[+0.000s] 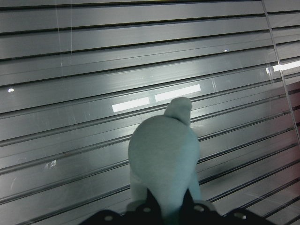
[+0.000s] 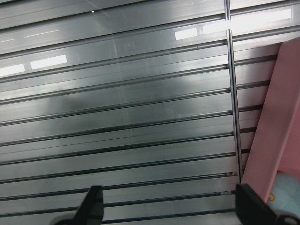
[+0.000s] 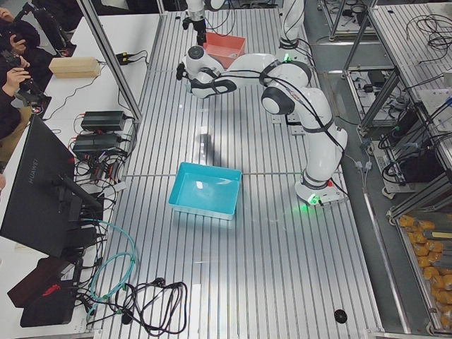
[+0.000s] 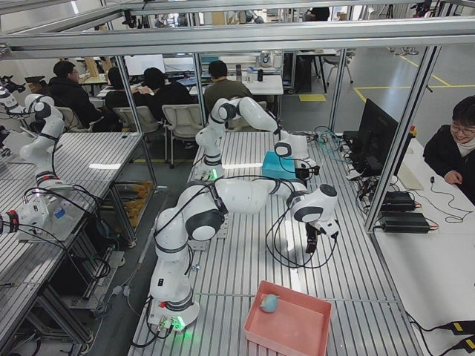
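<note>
In the left wrist view a soft pale-teal plush (image 1: pixel 161 154) is pinched between the black fingers of my left gripper, held over the slatted metal table. My right gripper is open and empty over bare table, beside the pink bin (image 4: pixel 263 337). A light-blue plush (image 4: pixel 269 302) lies inside that bin, partly seen at the right edge of the right wrist view (image 2: pixel 286 192). The turquoise bin (image 3: pixel 205 208) stands empty on the table in the camera left view.
Cable coils (image 3: pixel 155 318) lie at one table end. A monitor (image 3: pixel 42 183), power boxes and a side table line one side, with frame posts rising at the table's edge. The middle of the table is mostly clear.
</note>
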